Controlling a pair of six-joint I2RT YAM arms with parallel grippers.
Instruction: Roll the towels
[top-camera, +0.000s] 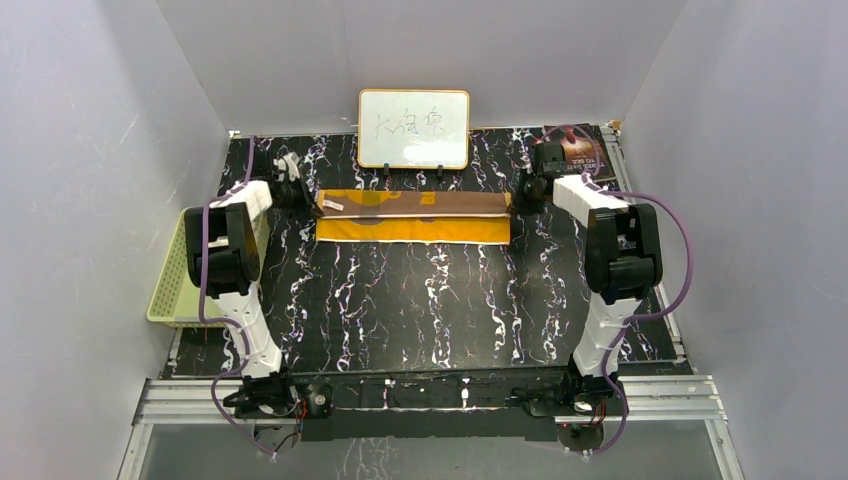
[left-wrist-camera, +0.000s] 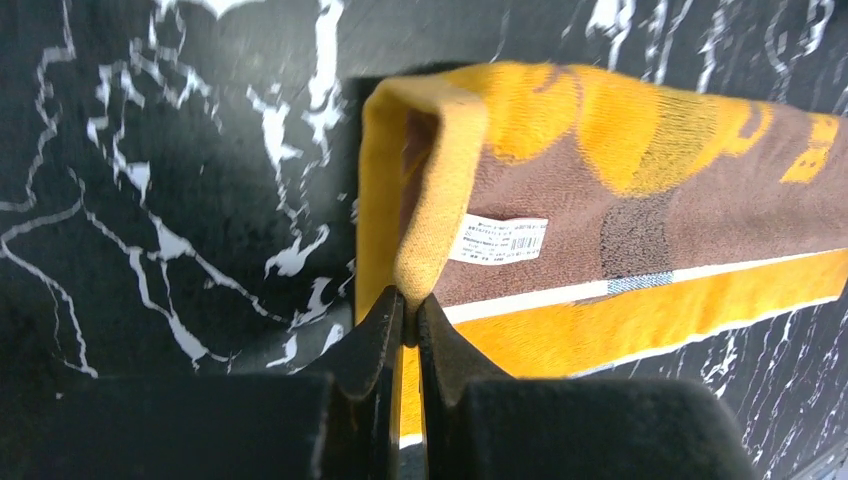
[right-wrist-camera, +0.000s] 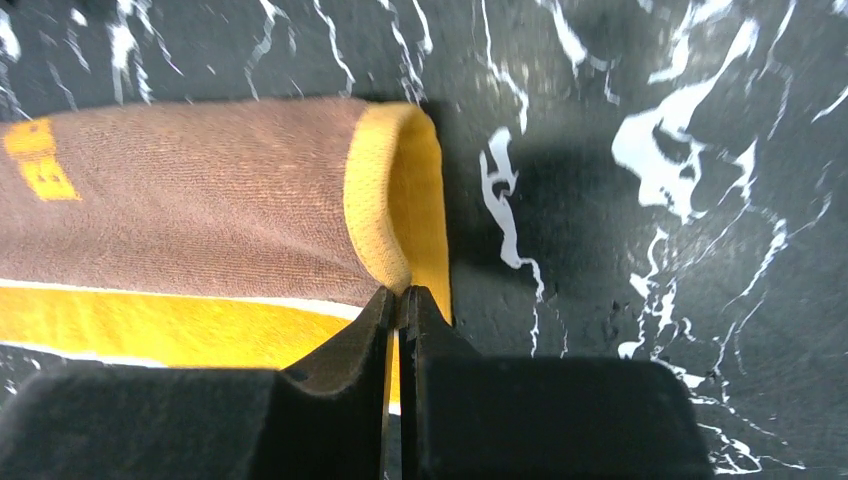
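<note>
A yellow and brown towel (top-camera: 420, 230) lies across the table, its far part folded over toward the front so the brown reverse shows, with a yellow strip along the front. At the towel's left end, my left gripper (top-camera: 316, 210) is shut on the white-edged corner of the folded layer; the left wrist view shows the cloth pinched between the fingertips. My right gripper (top-camera: 513, 206) is shut on the matching right corner, where the yellow edge runs into the fingertips (right-wrist-camera: 380, 310). A white label (left-wrist-camera: 497, 240) shows on the brown side near the left end.
Behind the towel stands a whiteboard (top-camera: 413, 128). A green basket (top-camera: 168, 290) sits at the left beneath the left arm, and a dark printed picture (top-camera: 582, 152) lies at the back right. Front table is clear.
</note>
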